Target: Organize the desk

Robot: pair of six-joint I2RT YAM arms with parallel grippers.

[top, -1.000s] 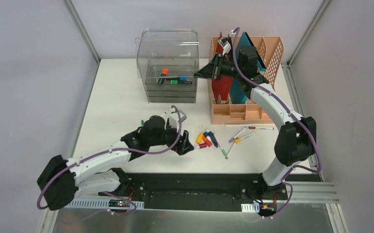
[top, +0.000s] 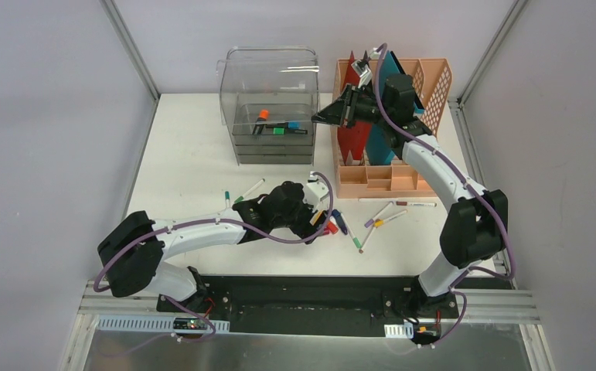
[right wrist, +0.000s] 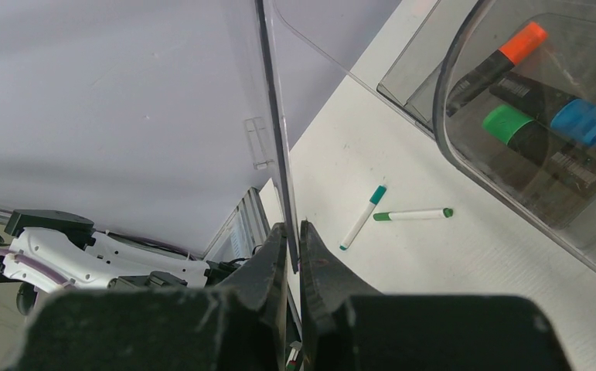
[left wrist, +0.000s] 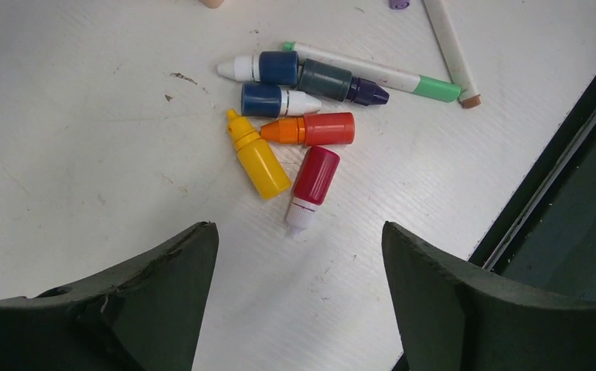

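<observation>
My left gripper hangs open over a cluster of small dropper bottles: yellow, red, orange and several dark blue, with markers beside them. My right gripper is shut on the edge of the clear lid of the organizer, holding it raised. Inside lie black markers with orange, blue and green caps.
A peach file holder with red and teal folders stands at the back right, behind the right arm. Loose markers lie in front of it and near the organizer. The table's left part is clear.
My left arm has moved forward and right to over the bottle cluster in the last second. The right gripper has barely moved, still on the lid.
</observation>
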